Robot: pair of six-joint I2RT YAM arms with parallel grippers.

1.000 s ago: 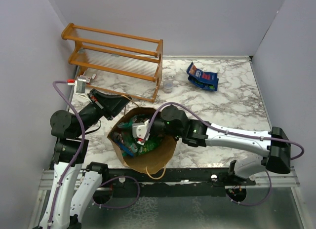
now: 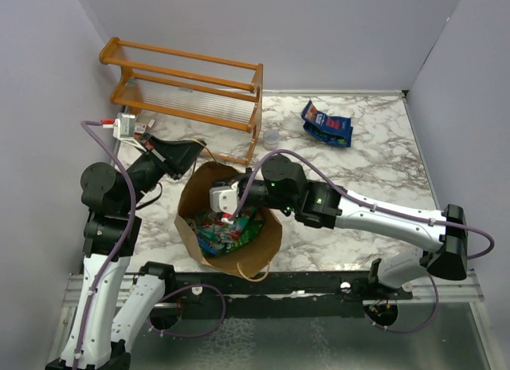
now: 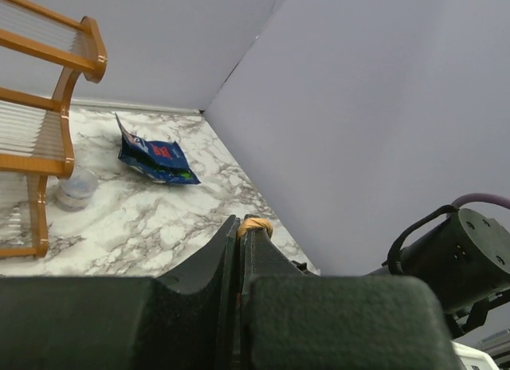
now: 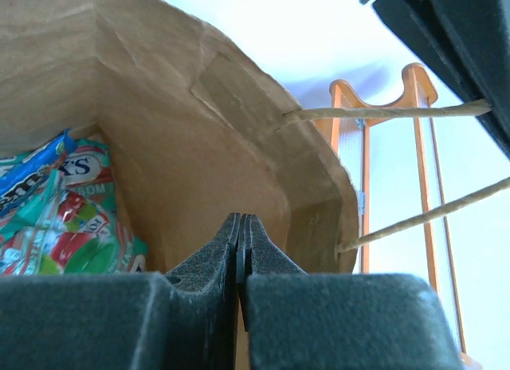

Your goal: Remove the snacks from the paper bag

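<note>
An open brown paper bag (image 2: 263, 250) stands at the front middle, with green, red and blue snack packets (image 2: 227, 234) inside, also seen at the left of the right wrist view as packets (image 4: 76, 226). My left gripper (image 2: 191, 147) is shut on a twisted paper handle (image 3: 256, 223) above the bag's left side. My right gripper is shut over the bag's opening, with nothing seen between its fingers; in the top view the arm hides its tips.
A blue packet (image 2: 327, 127) lies at the back right beside a small clear cup (image 2: 271, 139). A wooden rack (image 2: 183, 75) stands at the back left. The right part of the marble table is mostly clear.
My left gripper has moved slightly toward the back. My right arm has shifted a little, and the green packet near the bag's back is less visible in the top view.
</note>
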